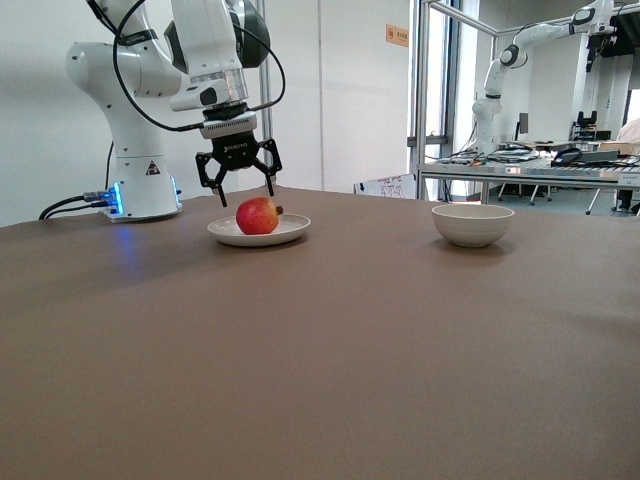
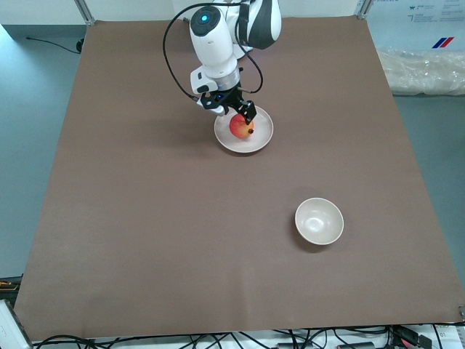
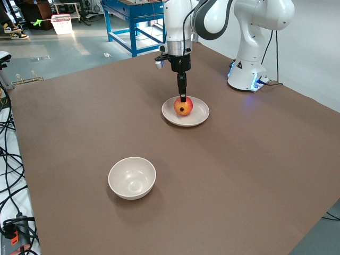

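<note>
A red pomegranate (image 2: 241,127) (image 1: 256,217) (image 3: 183,107) rests on a white plate (image 2: 258,139) (image 1: 290,230) (image 3: 199,111). The black gripper (image 1: 248,198) hangs just above the pomegranate, its two fingers spread open on either side of it from above, as the top view shows. In the right view the gripper sits over the pomegranate, one finger hiding the other. An empty white bowl (image 2: 319,220) (image 1: 472,225) (image 3: 132,178) stands apart from the plate.
The brown table (image 2: 145,240) is otherwise clear around plate and bowl. The arm's white base (image 3: 247,74) stands at the edge behind the plate. Cables and devices (image 2: 407,336) lie beyond one table edge.
</note>
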